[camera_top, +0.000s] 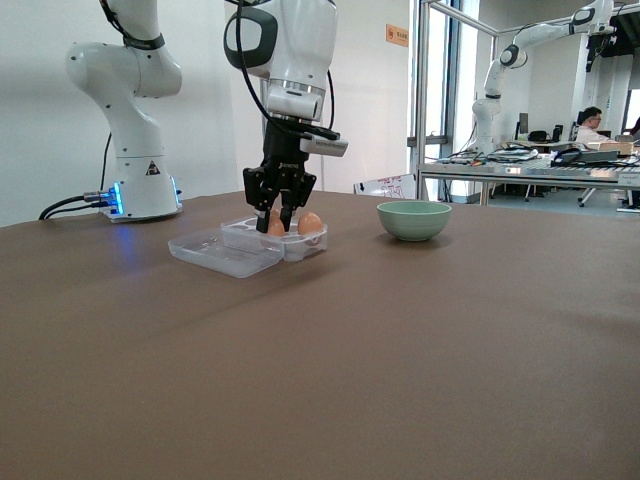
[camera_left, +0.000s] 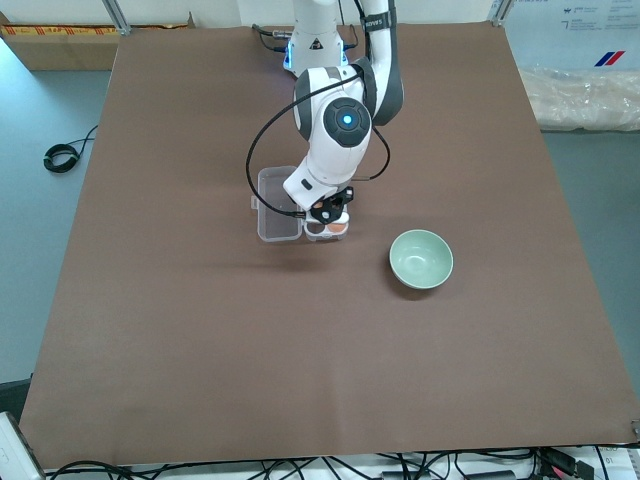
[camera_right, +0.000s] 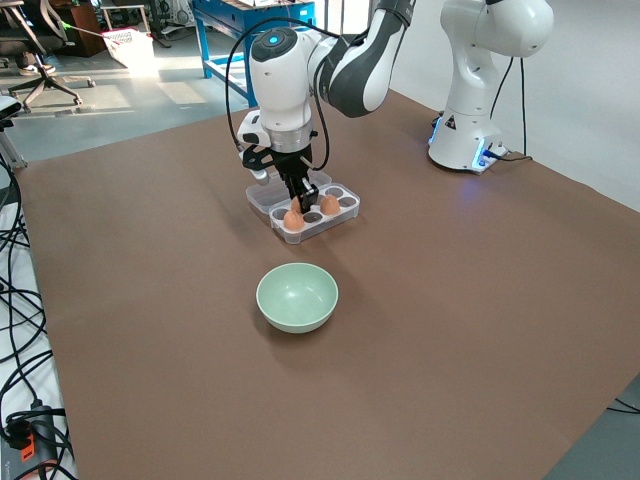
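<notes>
A clear egg carton (camera_right: 315, 228) with its lid (camera_top: 220, 258) folded open holds brown eggs; one egg (camera_top: 310, 222) shows at its right end, another (camera_right: 293, 220) at the near end. The black gripper (camera_top: 273, 218) points down into the carton, its fingertips low around an egg partly hidden behind them; whether they grip it is unclear. A pale green bowl (camera_left: 421, 258) stands on the table apart from the carton, empty.
The brown table (camera_left: 250, 350) is clear around the bowl and toward the front. The white robot base (camera_top: 145, 190) stands at the back, with cables nearby.
</notes>
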